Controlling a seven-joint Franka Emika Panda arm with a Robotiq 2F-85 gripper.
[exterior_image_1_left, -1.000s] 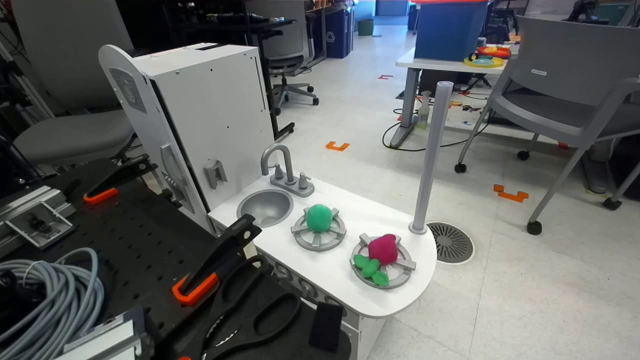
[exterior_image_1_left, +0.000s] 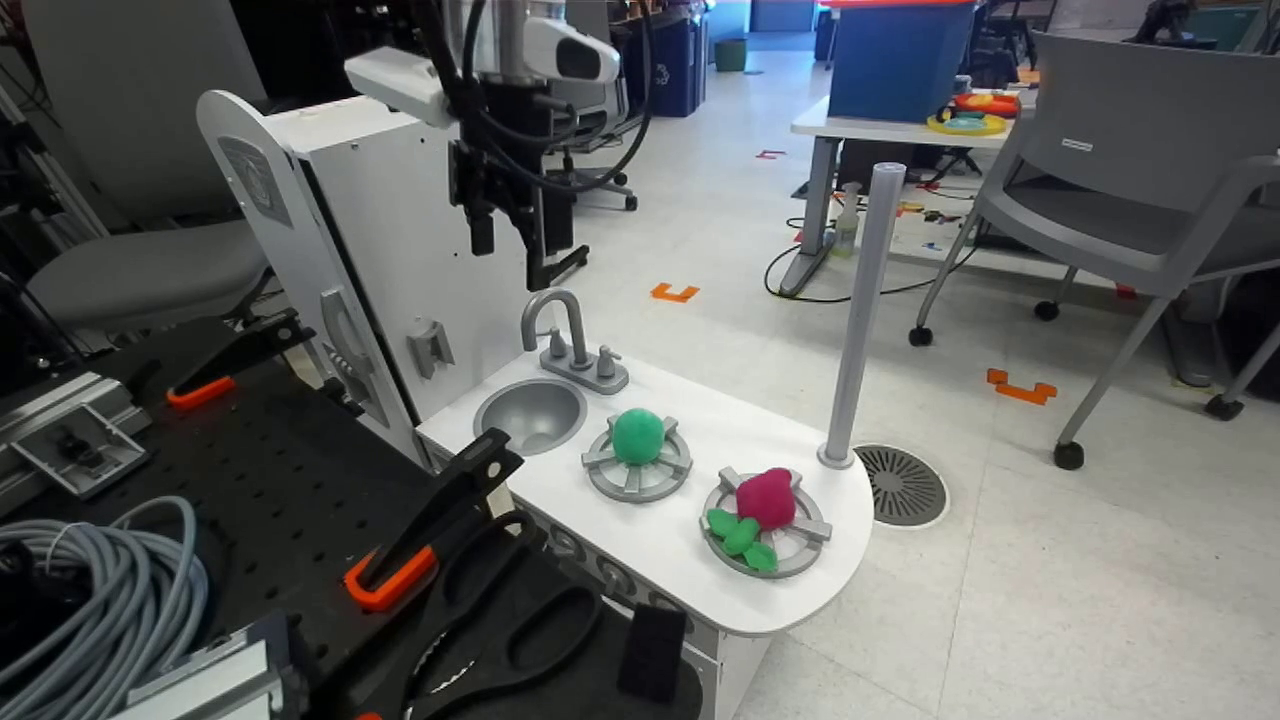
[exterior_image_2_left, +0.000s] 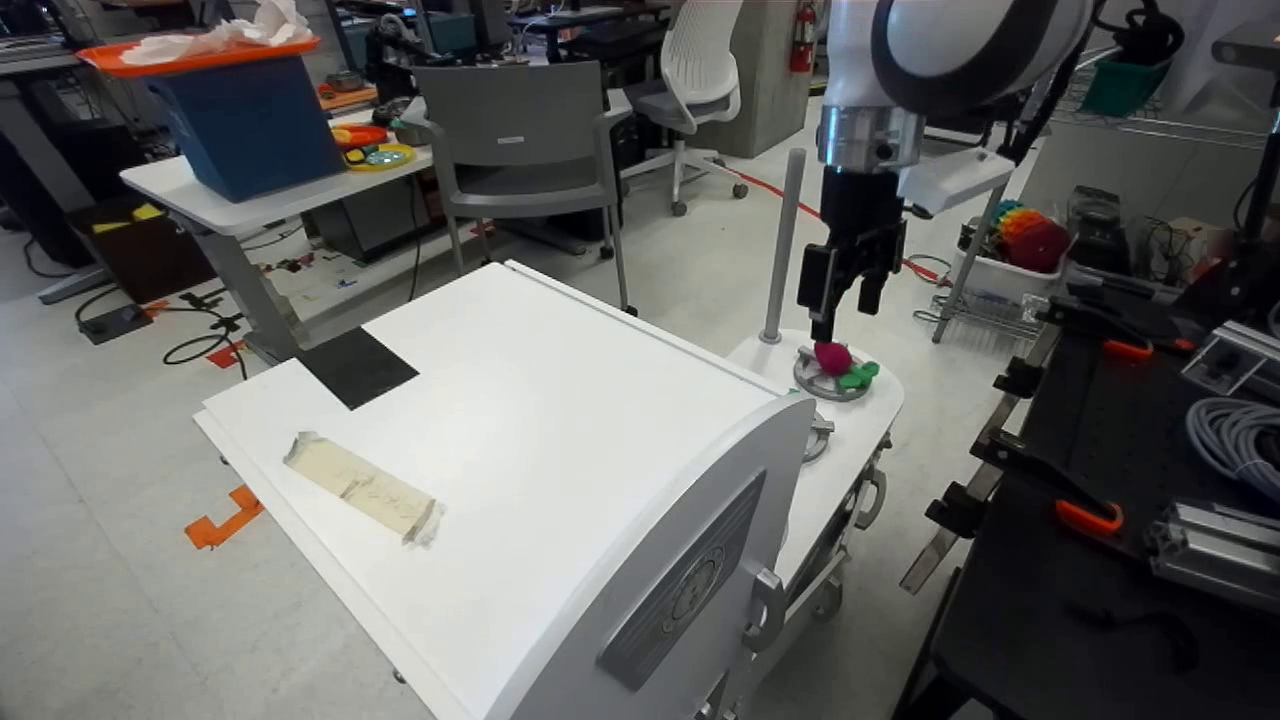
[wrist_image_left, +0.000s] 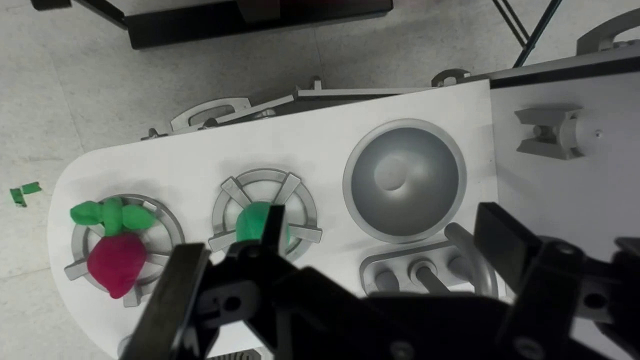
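Observation:
The gripper (exterior_image_1_left: 510, 256) is open, its fingers apart with nothing between them. In exterior view 1 it hangs high over the sink end of a white toy kitchen counter (exterior_image_1_left: 690, 564). A green ball (exterior_image_1_left: 638, 436) sits on the middle burner, partly covered by a finger in the wrist view. Resting on the end burner is a dark-pink plush piece with green leaves (wrist_image_left: 118, 264). The grey sink bowl (wrist_image_left: 405, 180) is empty. Its faucet (exterior_image_1_left: 555, 314) stands behind it, below the gripper.
A tall white cabinet (exterior_image_1_left: 408, 228) borders the sink end. A grey post (exterior_image_1_left: 866, 318) rises from the counter's far end. Along the near side, a black workbench (exterior_image_1_left: 288, 480) carries clamps, scissors (exterior_image_1_left: 504, 636) and coiled cable (exterior_image_1_left: 108, 600).
My arm and gripper have entered exterior view 1 from the top, in front of the cabinet. The ball and the plush piece stay where they were.

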